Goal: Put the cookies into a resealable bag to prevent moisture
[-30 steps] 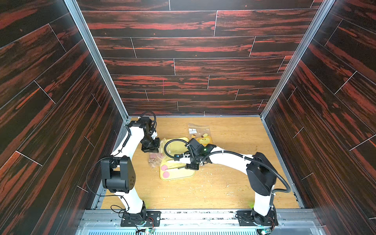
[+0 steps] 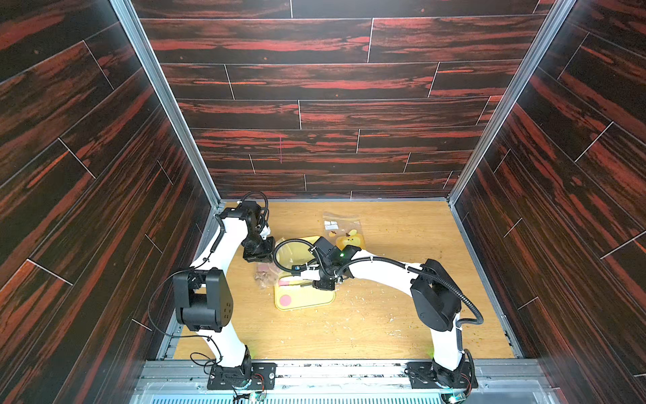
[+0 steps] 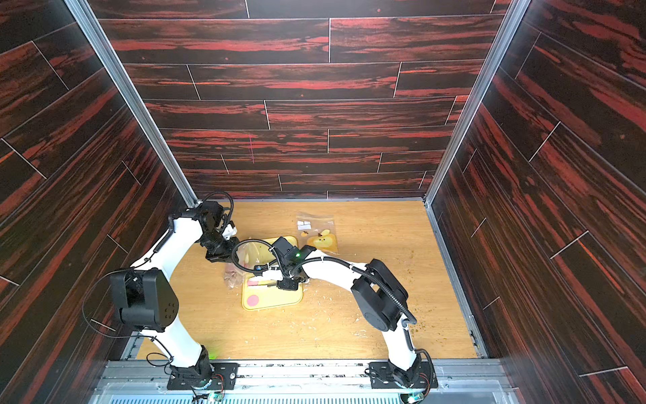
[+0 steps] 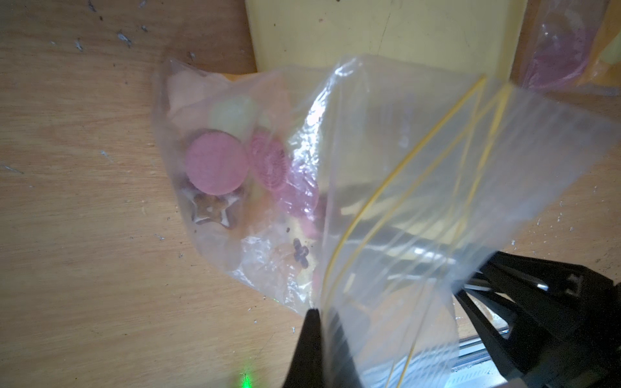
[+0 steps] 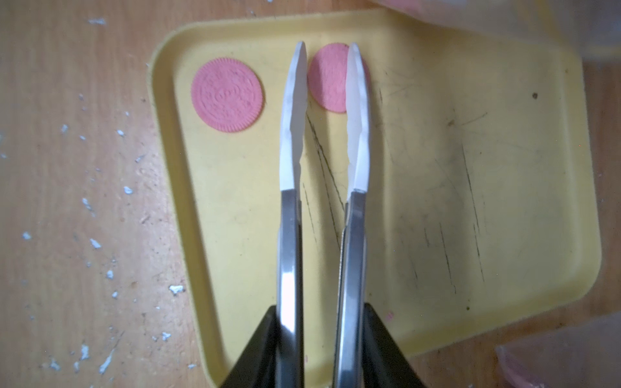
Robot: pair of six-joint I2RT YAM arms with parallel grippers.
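In the right wrist view, my right gripper has its white-tipped tongs closed in around a pink cookie (image 5: pixel 328 80) in the yellow tray (image 5: pixel 414 323). One tip meets the cookie's left edge; the other covers part of its right side. A second pink cookie (image 5: pixel 227 95) lies flat in the tray's corner. The left wrist view has a clear resealable bag (image 4: pixel 401 129) with yellow zip lines, its rim pinched by my shut left gripper. Pink cookies (image 4: pixel 216 163) and a star-shaped piece (image 4: pixel 213 208) lie inside. The bag's mouth stands partly spread towards the tray.
Behind the tray, another printed bag (image 2: pixel 344 232) lies flat on the table (image 2: pixel 403 232). Small white scraps (image 5: pixel 176 289) are scattered about. The table's right side is largely clear, apart from the right arm.
My right arm has shifted left over the tray, and its tongs have moved from between the two pink cookies to the farther one. The left arm and bag look unchanged.
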